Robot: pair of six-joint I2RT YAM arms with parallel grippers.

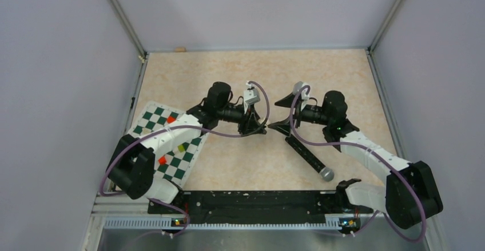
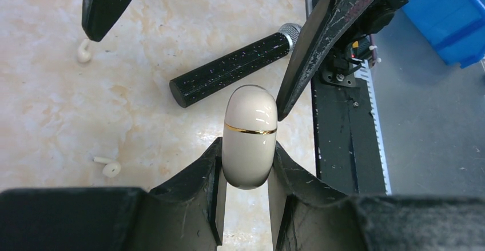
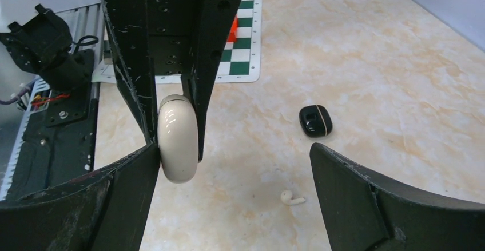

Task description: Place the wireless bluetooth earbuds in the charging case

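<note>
The white charging case (image 2: 249, 154) with a gold band is held upright above the table, its lid closed, in my left gripper. My left gripper is shut on its sides. Facing it from the right, my right gripper (image 1: 275, 115) stands wide open with nothing gripped; in the left wrist view one of its fingers (image 2: 329, 31) comes up beside the case. Whether that finger touches the case I cannot tell. Two white earbuds lie apart on the table: one earbud (image 2: 111, 167) nearer and another earbud (image 2: 84, 52) farther off. The right wrist view shows just one earbud (image 3: 291, 198).
A black microphone (image 1: 309, 158) lies on the table below the right arm. A small black case (image 3: 315, 120) rests on the tabletop. The checkered board (image 1: 154, 116) with coloured blocks is under the left arm. The back of the table is mostly clear.
</note>
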